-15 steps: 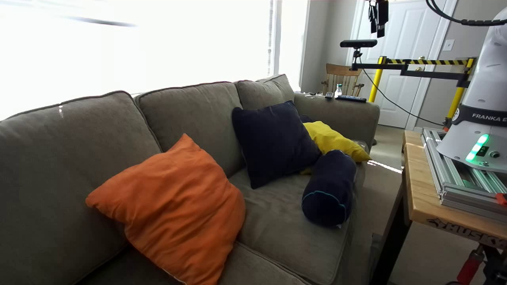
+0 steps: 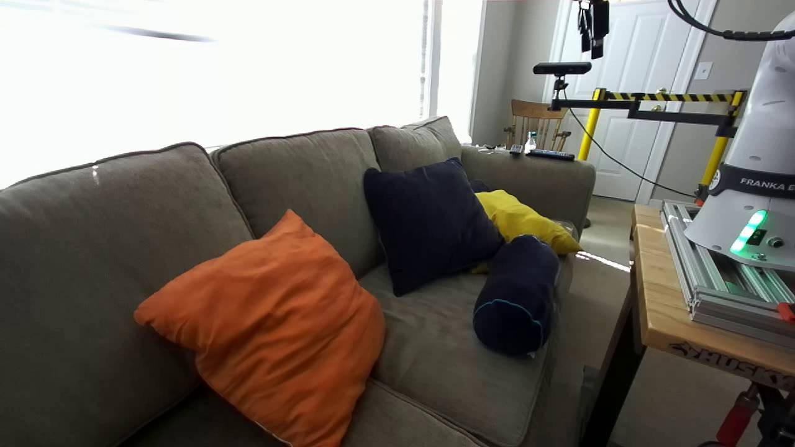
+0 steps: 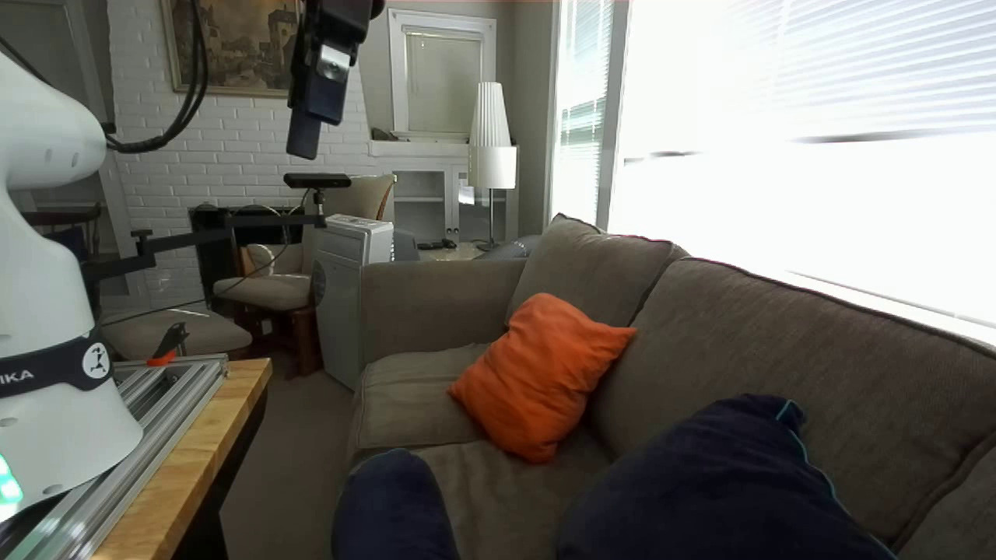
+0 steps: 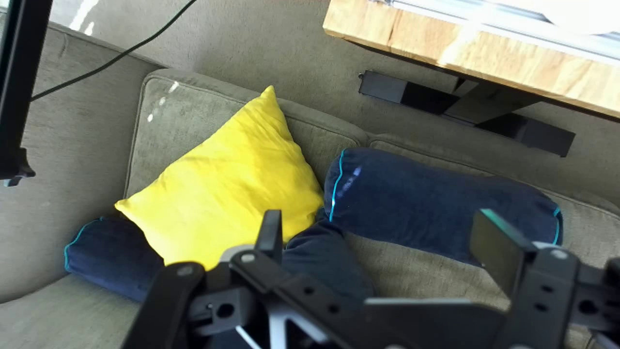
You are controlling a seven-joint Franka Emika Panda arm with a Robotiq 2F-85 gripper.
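Note:
High above the couch my gripper is open, its two fingers wide apart with nothing between them. In the second exterior view the gripper (image 3: 306,140) hangs near the top, clear of everything. A yellow pillow (image 4: 226,180) lies on the couch seat, and a navy bolster (image 4: 430,200) with teal piping rests beside it along the front edge. The square navy pillow (image 2: 436,223) leans on the backrest. An orange pillow (image 2: 276,328) sits tilted against the back cushions, nearer the first exterior camera. Another navy cushion (image 4: 110,256) shows partly behind the yellow one.
The wooden bench (image 4: 407,35) carrying my base stands in front of the couch (image 3: 429,289), with a floor gap between. A camera on a dark arm (image 2: 563,68) and its cable reach out near the couch armrest (image 2: 536,179). Bare seat shows between the orange pillow and the bolster.

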